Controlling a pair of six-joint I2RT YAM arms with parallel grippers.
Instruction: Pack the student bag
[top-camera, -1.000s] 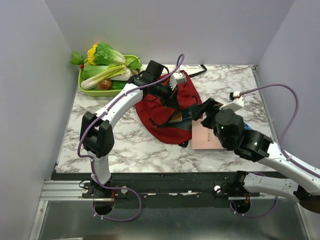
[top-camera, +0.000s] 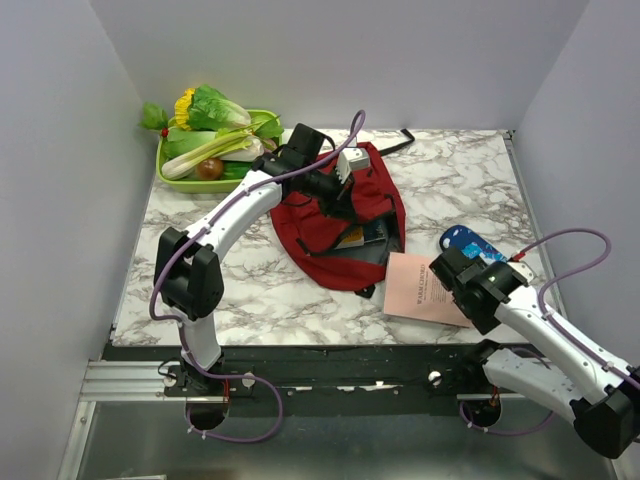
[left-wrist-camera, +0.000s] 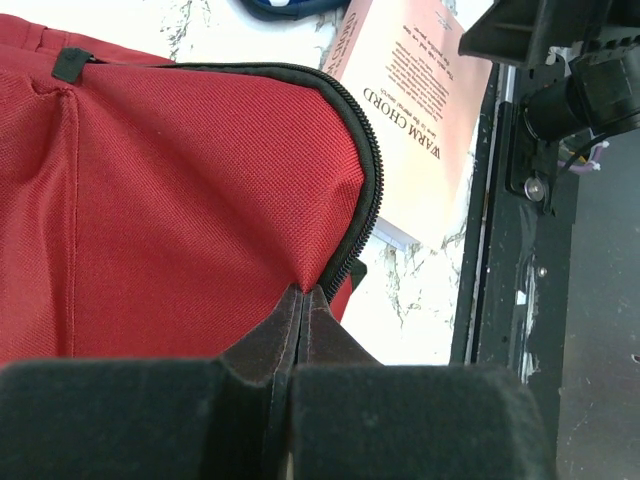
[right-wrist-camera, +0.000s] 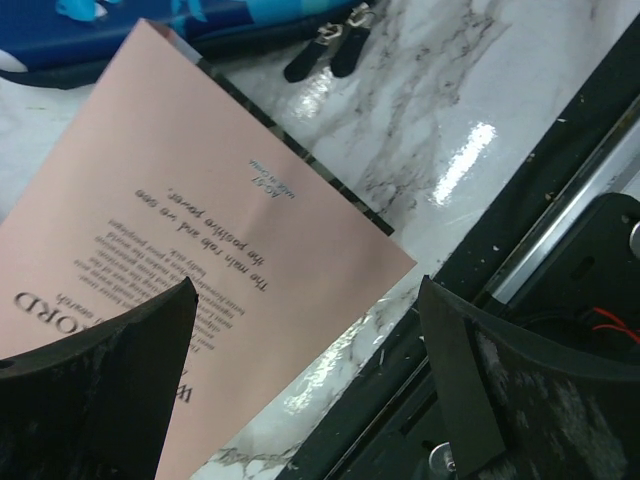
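Observation:
The red bag (top-camera: 318, 262) lies unzipped at mid table, with a yellow item (top-camera: 351, 238) visible inside its dark opening. My left gripper is shut at the bag's zippered edge, where red cloth (left-wrist-camera: 210, 200) gathers to its fingertips. To the bag's right a pink-covered book (top-camera: 420, 290), titled "WARM CHORD", lies flat. Over the book's right end my right gripper stands open, the cover showing between its fingers. A blue patterned pouch with zipper pulls (right-wrist-camera: 230, 25) is just behind the book, partly hidden by the right arm in the top view.
A green basket (top-camera: 262, 112) of vegetables stands at the back left. Black straps (top-camera: 398, 146) trail behind the bag. Marble is bare at the front left and back right. A dark rail (top-camera: 330, 362) borders the front edge.
My right arm has swung right and lower, away from the bag, over the book's right end. The book's right end has shifted forward, leaving it tilted. The left arm and bag look unmoved.

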